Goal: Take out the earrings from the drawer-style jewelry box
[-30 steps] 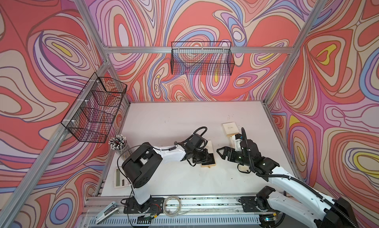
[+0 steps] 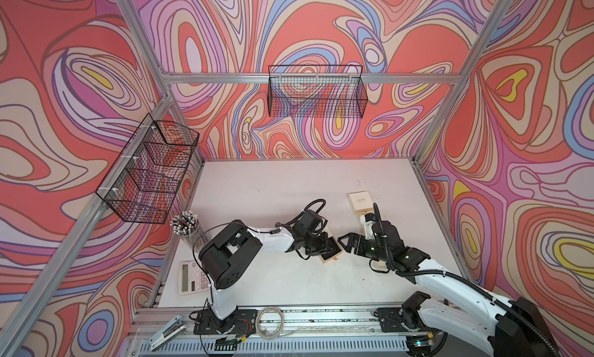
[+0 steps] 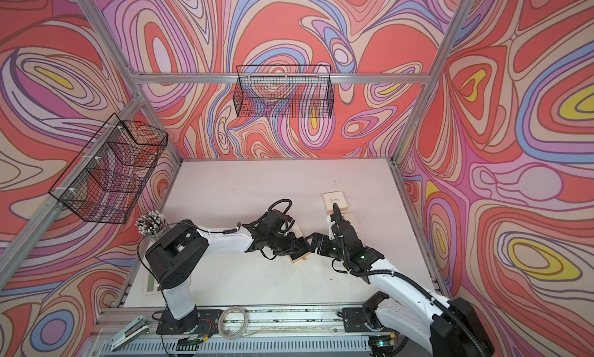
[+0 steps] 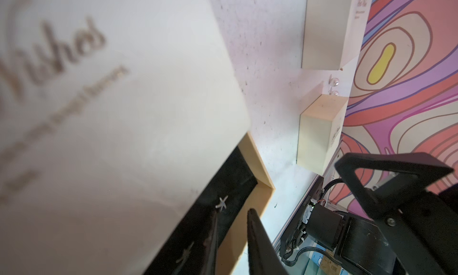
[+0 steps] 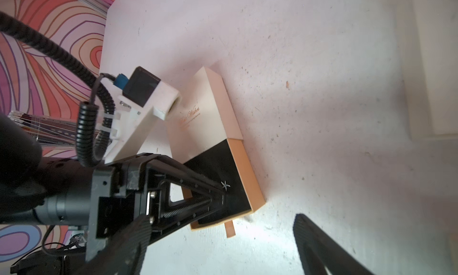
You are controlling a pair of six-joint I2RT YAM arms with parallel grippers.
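Note:
The jewelry box (image 5: 190, 124) lies on the table with its black-lined drawer (image 5: 245, 179) pulled out. A silvery starfish-shaped earring (image 4: 221, 203) rests on the black lining, and a second earring (image 4: 185, 253) shows beside a finger. My left gripper reaches down into the drawer, its fingertips near the starfish. A gap shows between its fingers in the left wrist view; nothing is clearly seen held there. My right gripper (image 2: 348, 242) stands open to the right of the drawer, its fingers (image 5: 312, 239) wide apart and empty.
A cream box (image 2: 362, 202) stands farther back on the right; another (image 4: 317, 132) lies near the right arm. Two small pearl-like pieces (image 4: 334, 82) lie by them. A pen cup (image 2: 185, 224) and a calculator (image 2: 193, 277) stand at left. Front centre table is clear.
The jewelry box with its drawer has turned and shifted slightly right. My left gripper has moved slightly right with it. My right gripper has shifted a little left.

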